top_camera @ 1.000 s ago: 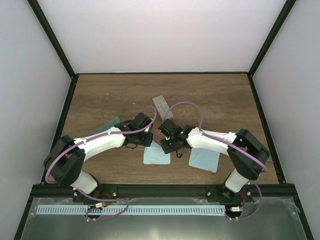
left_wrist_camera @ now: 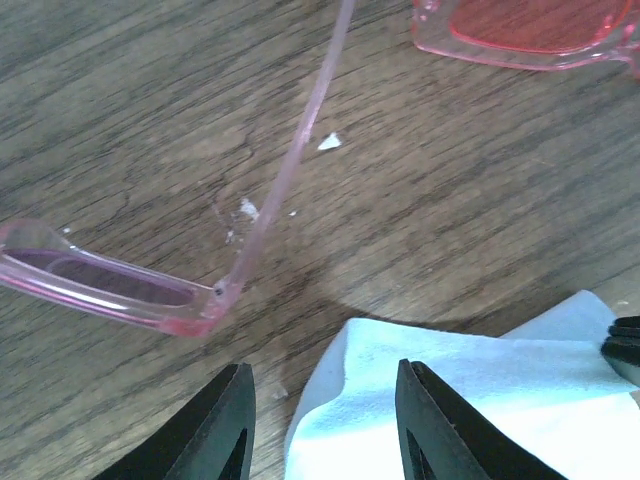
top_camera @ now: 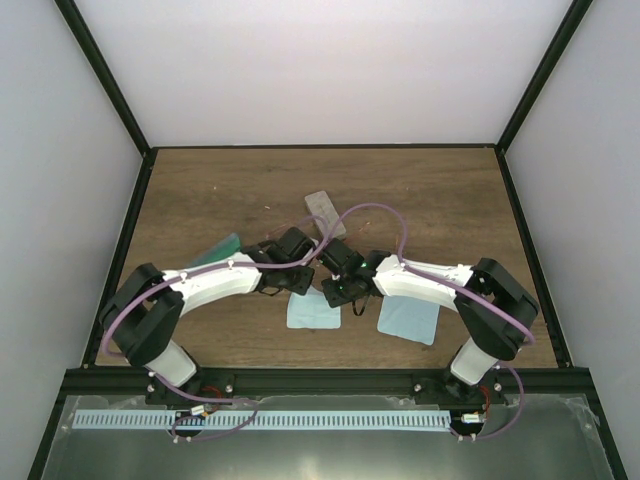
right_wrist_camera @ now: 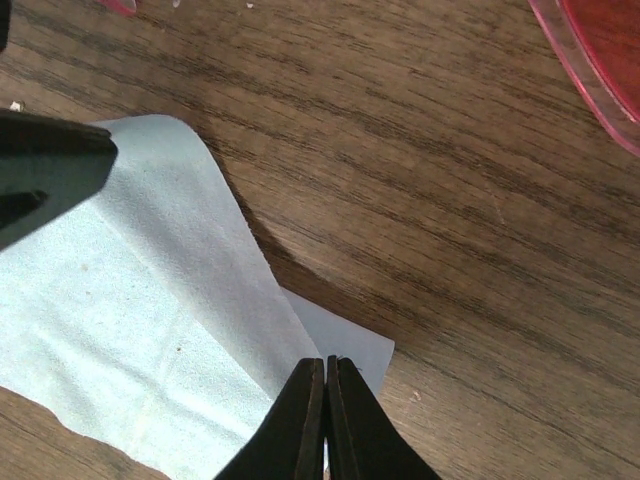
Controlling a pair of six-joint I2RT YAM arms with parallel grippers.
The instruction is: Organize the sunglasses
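In the left wrist view, pink-framed sunglasses (left_wrist_camera: 120, 295) lie at the upper left, and red-lensed pink glasses (left_wrist_camera: 530, 30) at the top right; red ones also show in the right wrist view (right_wrist_camera: 610, 55). My left gripper is part open over a light blue cloth (left_wrist_camera: 370, 440), nothing visible between its fingers. My right gripper is shut over the cloth's folded edge; whether it pinches any fabric is unclear. In the top view both grippers meet near the table's centre, largely hiding the glasses.
A grey block (top_camera: 322, 210) lies behind the grippers. A second blue cloth (top_camera: 408, 320) lies at front right, a teal item (top_camera: 220, 250) at left, partly under the left arm. The back of the table is clear.
My left arm has shifted slightly right and toward the back, closer to my right gripper. The right arm looks still.
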